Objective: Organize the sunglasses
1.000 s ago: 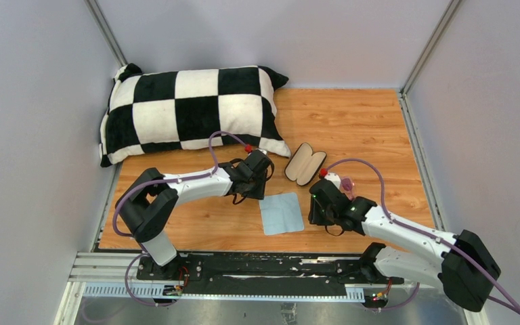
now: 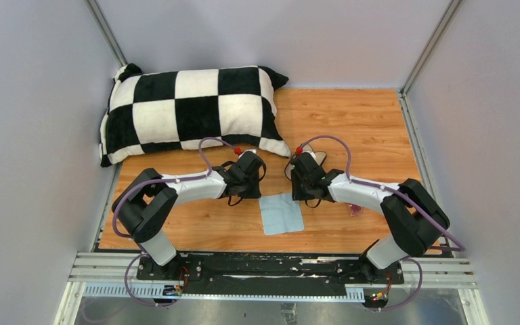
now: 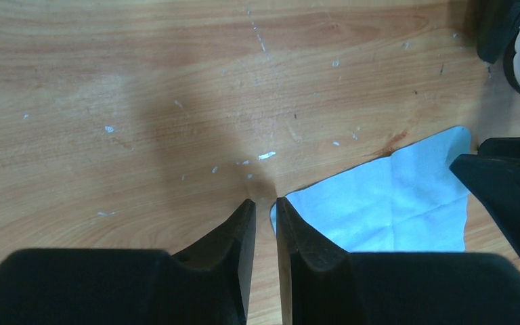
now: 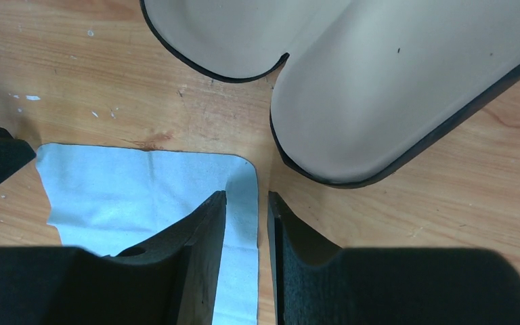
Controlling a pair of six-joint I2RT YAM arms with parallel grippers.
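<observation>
A light blue cloth (image 2: pixel 281 215) lies flat at the front centre. My left gripper is low at its upper left corner, its fingertips slightly parted, with the cloth's edge just beyond them. My right gripper is over the cloth's upper right edge, fingers a little apart. An open glasses case (image 4: pixel 406 81) with a pale lining and dark rim lies behind the cloth, partly hidden by the right gripper in the top view. Pink sunglasses (image 2: pixel 355 210) lie to the right, partly covered by the right arm.
A black-and-white checked pillow (image 2: pixel 196 108) fills the back left. The wooden table (image 2: pixel 342 118) is clear at the back right and front left. Walls enclose the sides and back.
My right gripper has moved left and back to the cloth's corner, now covering part of the case in the top view. The left gripper has shifted slightly.
</observation>
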